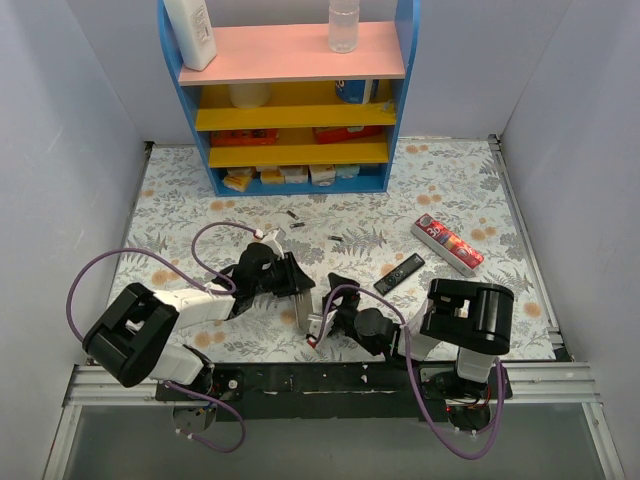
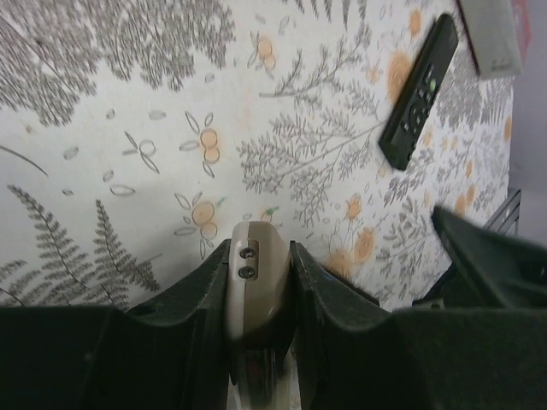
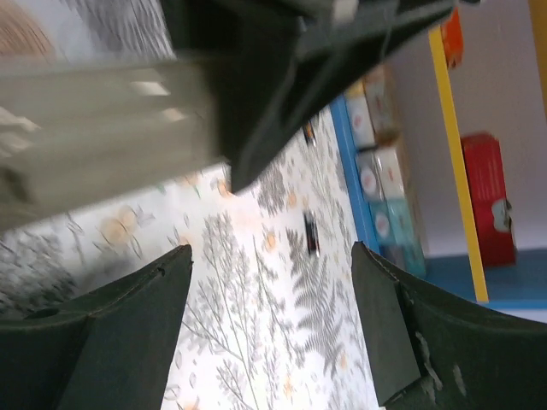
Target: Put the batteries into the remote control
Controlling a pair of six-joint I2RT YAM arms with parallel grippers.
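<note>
My left gripper is shut on a pale, slim remote control, whose near end shows two small dark marks. From above, the remote's pale body juts toward the table's front edge. My right gripper stands part open close to the remote's right side, with only tabletop visible between its fingers. Across the upper left of the right wrist view lie the blurred remote and the left gripper's dark fingers. Small dark battery-like pieces lie farther back on the table. The remote's battery compartment cannot be made out.
A black remote and a red-and-white box lie to the right. At the back stands a blue and yellow shelf with packages on it. Patterned tabletop is free at the left and back right.
</note>
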